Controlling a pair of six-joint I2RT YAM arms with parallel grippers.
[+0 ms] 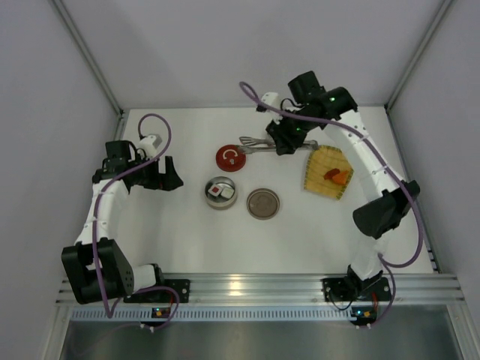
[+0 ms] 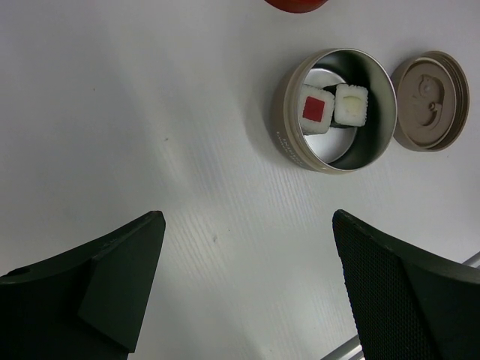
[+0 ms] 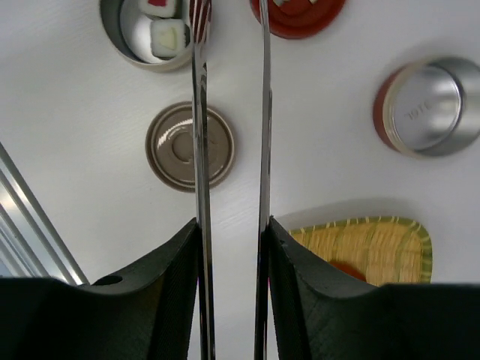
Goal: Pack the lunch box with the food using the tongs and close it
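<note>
A round lunch box (image 1: 220, 193) stands open in the middle, two white sushi pieces (image 2: 350, 105) inside, one with a red square. Its round brown lid (image 1: 262, 204) lies separately to the right. Behind the box is a red lid with a pale marking. My right gripper (image 1: 276, 139) is closed around metal tongs (image 3: 265, 150); their fork-like end reaches left, close to the red lid. The tongs' arms stand apart with no food visible between them. My left gripper is open and empty, left of the box.
At the right lies a yellow tray (image 1: 316, 160) with an orange and a dark red item. Another round container (image 3: 431, 105) shows in the right wrist view, but the right arm mostly hides it from above. The table's front left is clear.
</note>
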